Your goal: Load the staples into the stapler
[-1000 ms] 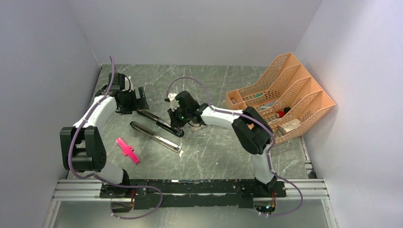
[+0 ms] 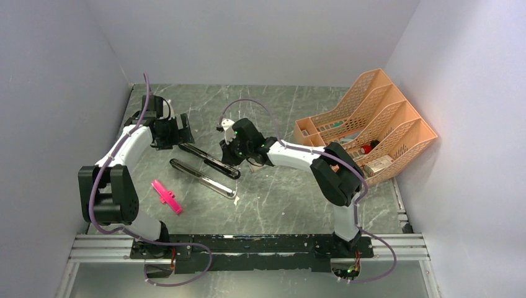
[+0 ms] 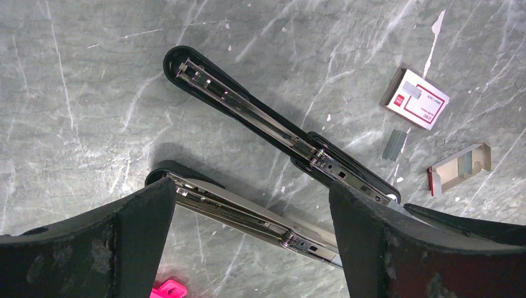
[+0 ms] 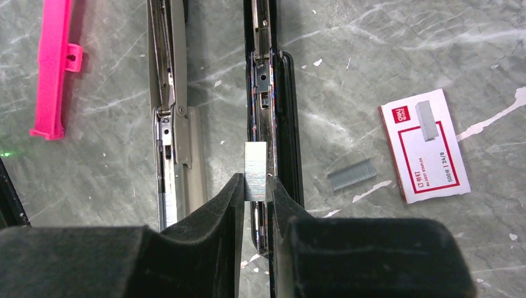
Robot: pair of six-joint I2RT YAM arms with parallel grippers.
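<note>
My right gripper is shut on a silvery staple strip point(image 4: 255, 162), held over the front part of the black stapler's point(image 4: 262, 118) channel. Whether the strip touches the channel, I cannot tell. The black stapler lies folded out long, its magazine exposed. Beside it lies a grey stapler point(image 4: 180, 136), also opened out, with a silvery piece at its front end. Pink and apart from these, another stapler-like piece point(image 2: 166, 197) rests toward the front left. My left gripper stands open above the staplers' far ends, empty between its fingers.
A white staple box point(image 4: 415, 164) lies right of the black stapler, with a small strip on top. Near it are a loose dark strip point(image 4: 352, 174) and an open box tray point(image 3: 456, 171). An orange organizer point(image 2: 397, 124) stands at the right.
The right arm's elbow and forearm have shifted slightly to the right, while its gripper stays near the black stapler's end. The left arm and staplers look unmoved.
</note>
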